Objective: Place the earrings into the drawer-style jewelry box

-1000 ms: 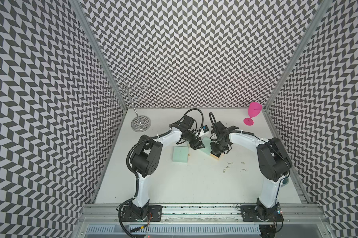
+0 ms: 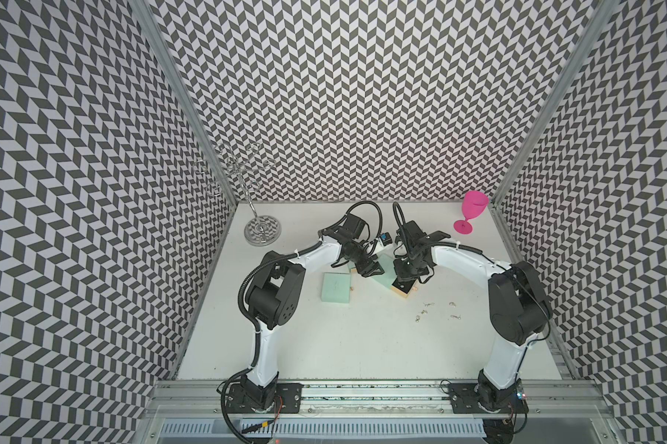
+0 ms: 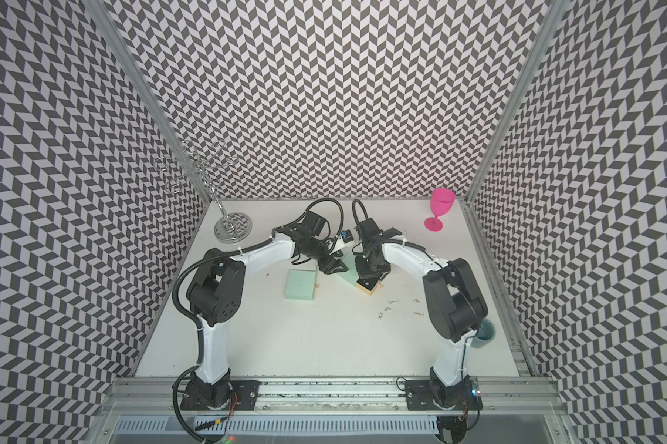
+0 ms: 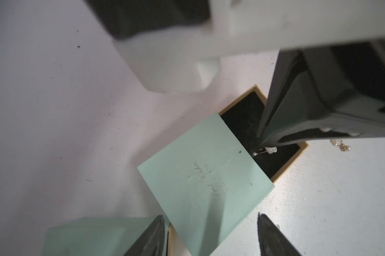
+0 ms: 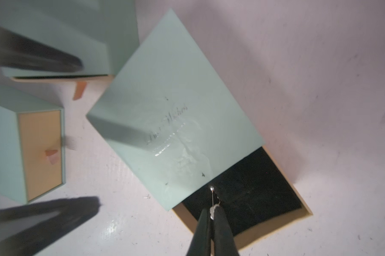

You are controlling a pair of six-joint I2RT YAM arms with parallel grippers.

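Observation:
The mint jewelry box (image 4: 205, 170) stands turned at an angle, its black-lined drawer (image 5: 260, 187) pulled part way out. An earring with a white bead cluster (image 4: 270, 150) is at the drawer, near the box's edge. Over it, my right gripper has its tips close together with a narrow gap; whether they touch the earring I cannot tell. My left gripper is open, its fingers on either side of the box's far end from the drawer; contact is unclear. Several loose earrings (image 2: 423, 312) lie on the table right of the drawer.
Two more mint boxes, one closed box (image 2: 335, 287) and one box partly hidden (image 5: 85, 38), sit left of the angled one. A silver stand (image 2: 261, 230), pink goblet (image 2: 463, 226) and teal cup (image 3: 483, 333) are at the edges. The front table is clear.
The left arm has barely moved.

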